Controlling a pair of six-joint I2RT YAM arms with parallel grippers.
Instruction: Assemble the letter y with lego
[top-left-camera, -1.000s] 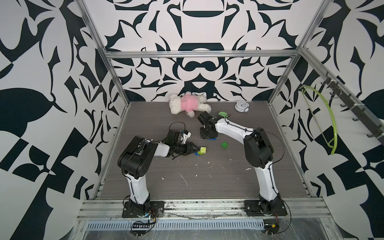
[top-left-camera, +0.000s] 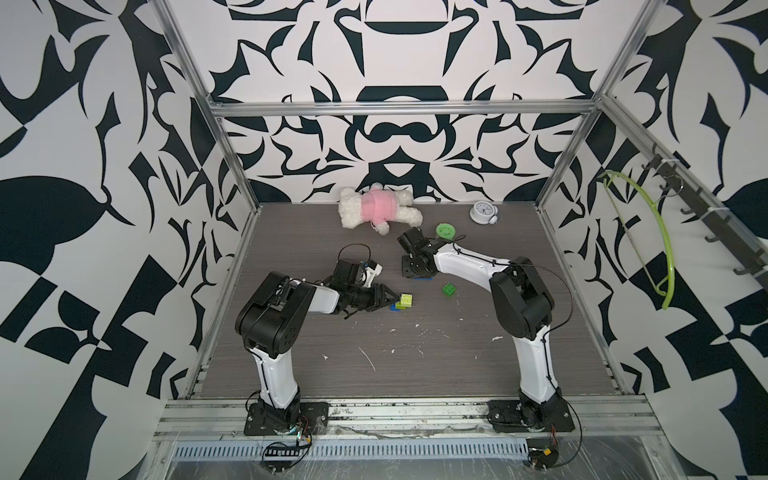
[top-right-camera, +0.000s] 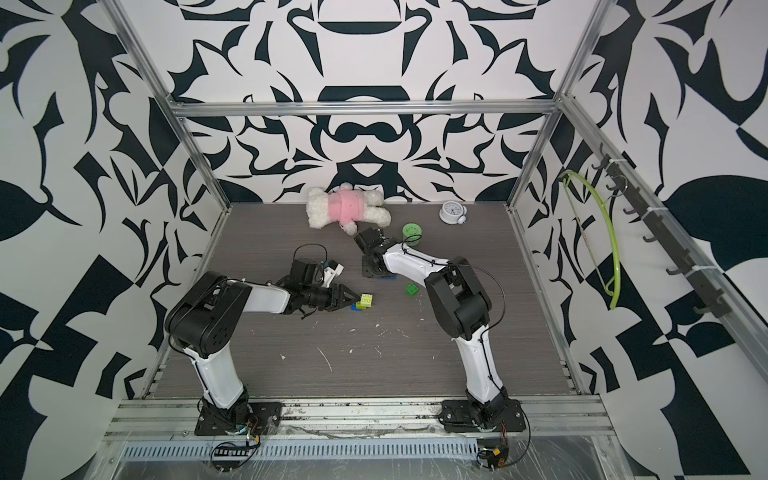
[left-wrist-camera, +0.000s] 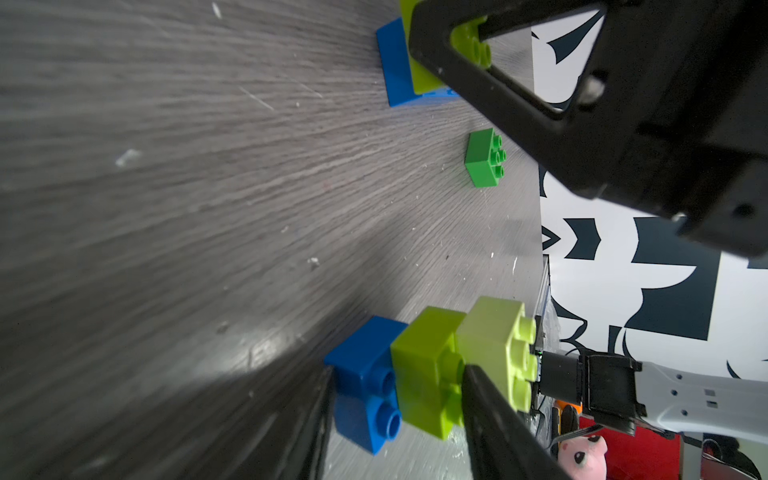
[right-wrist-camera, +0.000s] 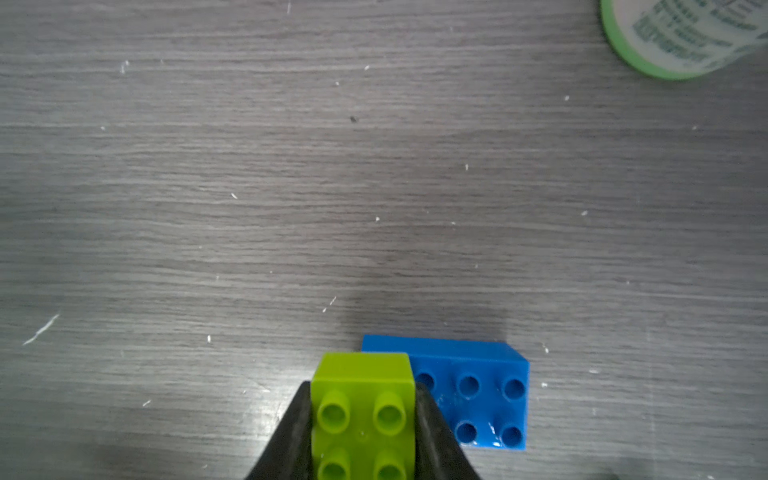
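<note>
In the left wrist view, a blue brick (left-wrist-camera: 364, 352), a lime brick (left-wrist-camera: 428, 340) and a pale yellow-green brick (left-wrist-camera: 492, 332) are joined in a row. My left gripper has its fingers on either side of the blue and lime bricks; whether they press on them is not clear. My right gripper has another lime brick (right-wrist-camera: 364, 368) between its fingers, with both sides close against it. That brick is over the left end of a second blue brick (right-wrist-camera: 480, 384); whether its studs are seated is hidden. A green brick (top-left-camera: 449, 289) lies alone on the table.
Behind the right gripper stands a green-lidded jar (top-left-camera: 445, 231). A pink and white plush toy (top-left-camera: 379, 207) and a white clock (top-left-camera: 483, 212) lie at the back. The front of the table (top-left-camera: 416, 360) is clear.
The right arm has shifted slightly to the right, and more of the green lid now shows. The left arm and its bricks have stayed in place.
</note>
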